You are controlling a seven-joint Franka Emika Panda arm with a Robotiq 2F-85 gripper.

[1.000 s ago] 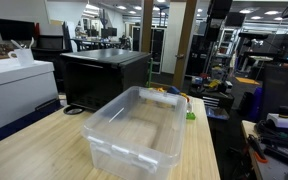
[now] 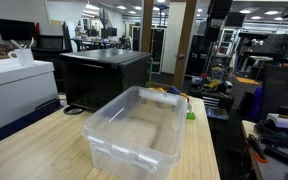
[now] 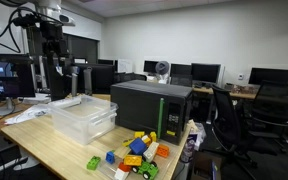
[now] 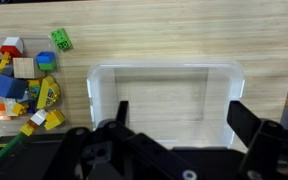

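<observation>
Above the clear plastic bin (image 4: 164, 71) my gripper stands open, its two dark fingers wide apart with nothing between them. The bin is empty, and its whole box shape shows on the wood table in exterior view 1. Left of it in the wrist view lies a cluster of toy blocks, among them a yellow block (image 4: 48, 92), a wooden block (image 4: 24, 68) and a blue block (image 4: 46, 60). A green block (image 4: 60, 39) sits a little apart from them. In exterior view 2 the arm (image 3: 50, 35) rises high at the left.
A black box-shaped appliance (image 2: 106, 78) stands on the table beside the bin. Near the blocks is a green toy vehicle (image 3: 145, 170). A white box (image 2: 17, 95) stands at the left of exterior view 1. Bare wood lies in front of it.
</observation>
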